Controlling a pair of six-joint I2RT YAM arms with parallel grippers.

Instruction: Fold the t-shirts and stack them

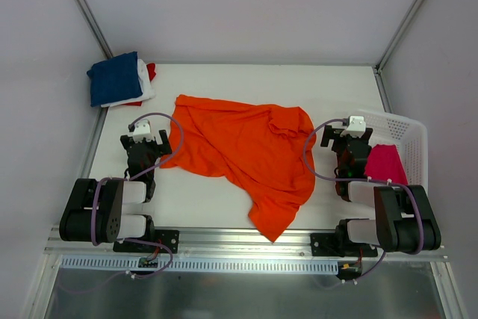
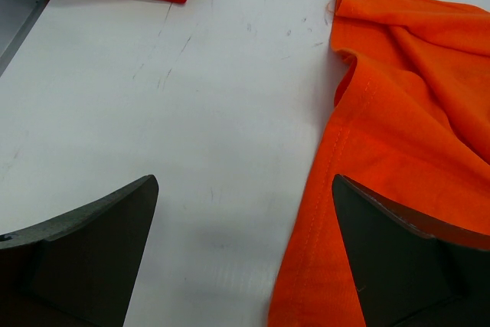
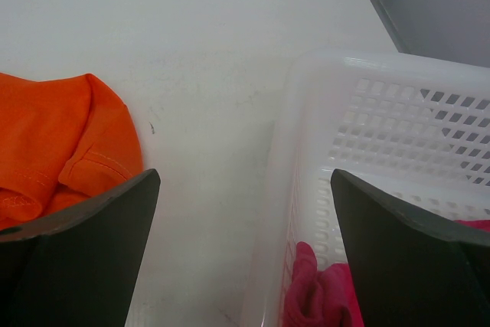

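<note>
An orange t-shirt (image 1: 250, 143) lies spread and rumpled across the middle of the table, one end hanging over the front edge. At its left side my left gripper (image 1: 144, 140) stands open and empty; in the left wrist view the shirt's stitched edge (image 2: 321, 181) runs between and below the fingers. My right gripper (image 1: 346, 137) is open too, above the left wall of the white basket, with nothing held. A stack of folded shirts, dark blue (image 1: 114, 80) over white (image 1: 146, 80) and red (image 1: 151, 71), sits at the back left corner.
The white basket (image 1: 413, 140) on the right holds a crimson cloth (image 1: 386, 163). Bare table (image 1: 261, 84) shows behind the orange shirt and at its front left. Walls close off the back and both sides.
</note>
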